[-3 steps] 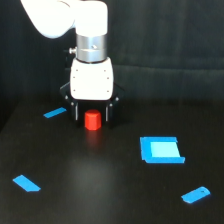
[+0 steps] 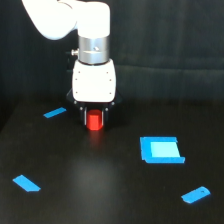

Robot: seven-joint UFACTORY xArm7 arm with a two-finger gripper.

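Observation:
A small red block stands on the dark table, left of centre. My gripper, below the white hand, is down at the block, with its dark fingers on either side of the block's upper part. The fingers are hard to make out against the black background, and I cannot tell whether they touch the block. To the right, a pale square framed in blue tape lies flat on the table; nothing stands on it.
Strips of blue tape lie at the left front, the back left and the right front. The table between the block and the pale square is clear.
My hand has come down slightly toward the red block, and the fingers stand closer together around it. The block appears barely moved; the taped square is where it was.

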